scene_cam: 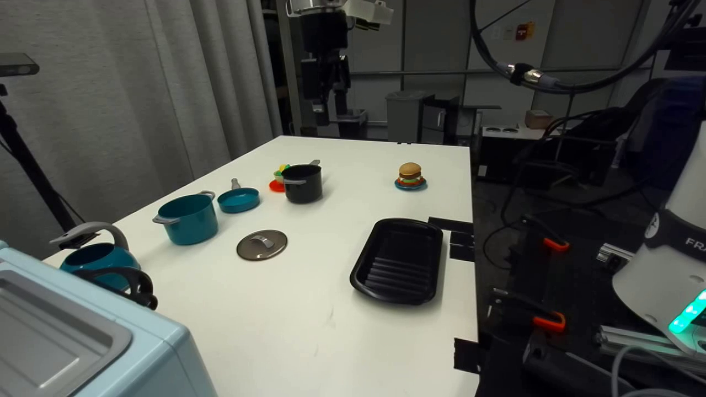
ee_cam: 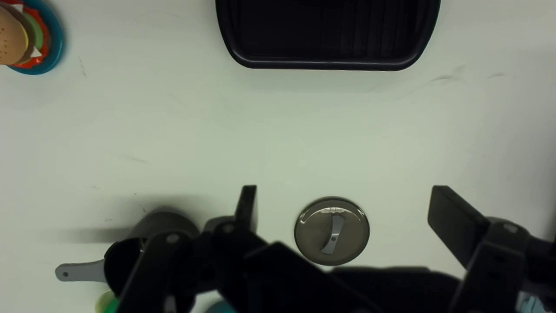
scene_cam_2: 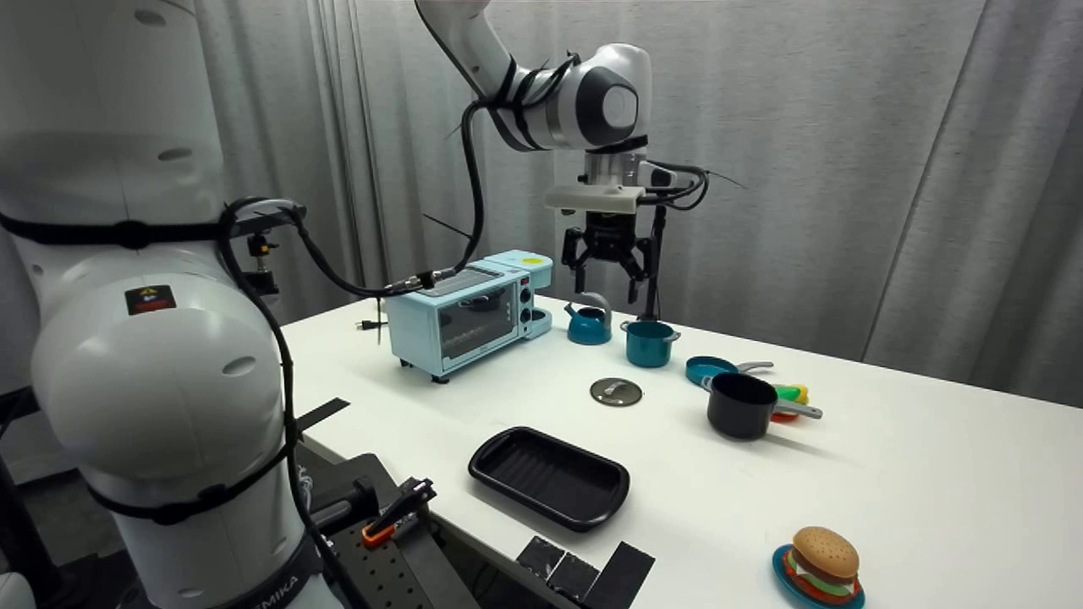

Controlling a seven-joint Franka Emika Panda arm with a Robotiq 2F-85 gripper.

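High above the table hangs my gripper [scene_cam_2: 606, 289], open, its two fingers well apart with only air between them. In the wrist view the glass lid [ee_cam: 312, 237] with a grey handle appears between the fingertips, but far below on the tabletop. Behind it stand a teal pot [scene_cam_2: 647, 347] with two handles, a teal kettle [scene_cam_2: 586, 326] and a shallow teal pan [scene_cam_2: 711, 369]. A black saucepan [scene_cam_2: 739, 408] sits to the right of the lid in the second exterior view. Nearer the robot base lies an empty black tray [scene_cam: 401, 258].
The toy burger on a teal plate [scene_cam: 411, 177] stands near the table edge. A light blue toaster oven [scene_cam_2: 411, 330] takes up one end. Red and green toy food [scene_cam: 278, 182] lies beside the saucepan. The tabletop [scene_cam: 298, 317] between lid and tray is clear.
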